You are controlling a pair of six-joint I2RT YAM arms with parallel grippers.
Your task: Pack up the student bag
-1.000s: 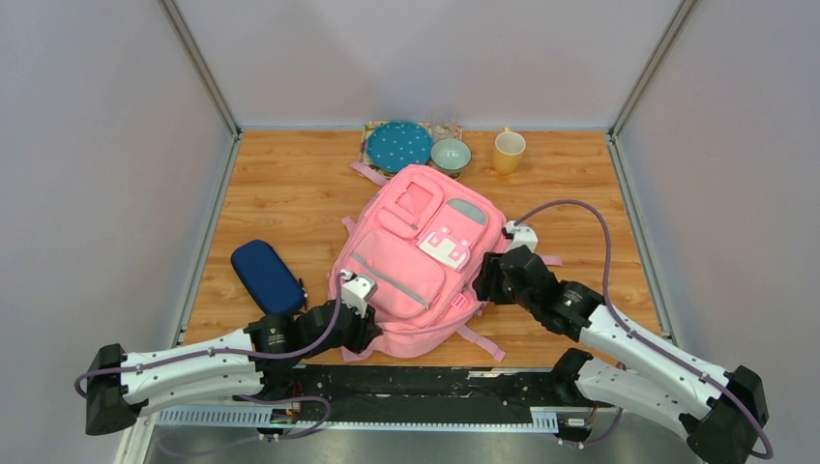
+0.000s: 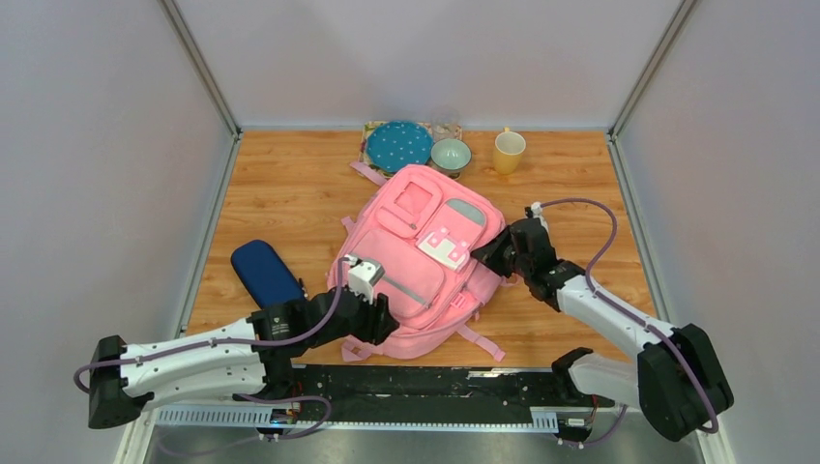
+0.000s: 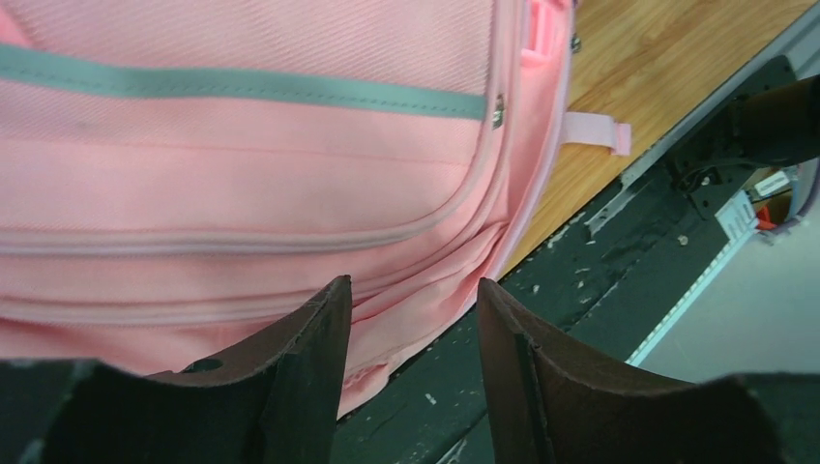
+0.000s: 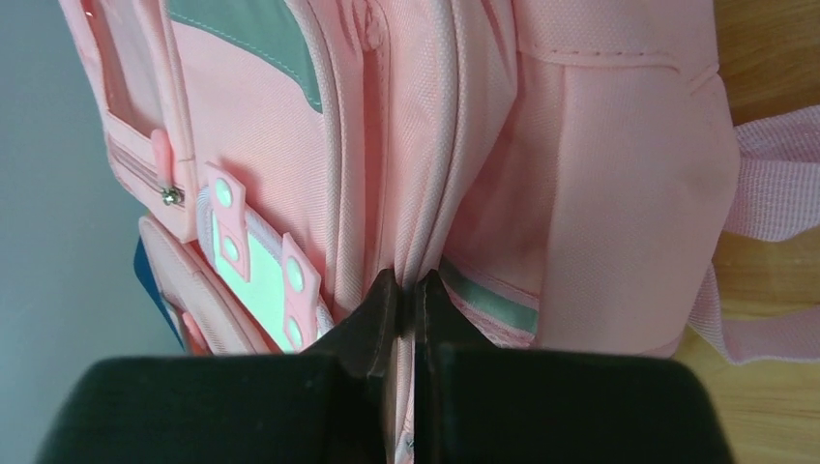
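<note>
A pink backpack point(image 2: 406, 261) lies flat, pockets up, mid-table. My right gripper point(image 2: 479, 253) is at its right edge, and in the right wrist view it is shut on a zipper seam strip point(image 4: 430, 184) of the bag fabric. My left gripper point(image 2: 384, 324) stands open over the bag's lower edge; in the left wrist view, pink folds and seams point(image 3: 290, 242) lie beyond its empty fingers. A navy pencil case point(image 2: 266, 275) lies on the table left of the bag.
Behind the bag stand a blue dotted plate point(image 2: 398, 145) on a mat, a green bowl point(image 2: 450, 155), a clear glass point(image 2: 445, 120) and a yellow mug point(image 2: 509, 155). Bare wood point(image 2: 280, 184) is free at back left; the table's front edge runs below the bag.
My right gripper has moved back along the bag's right side and is now shut on its fabric. My left gripper has shifted slightly right.
</note>
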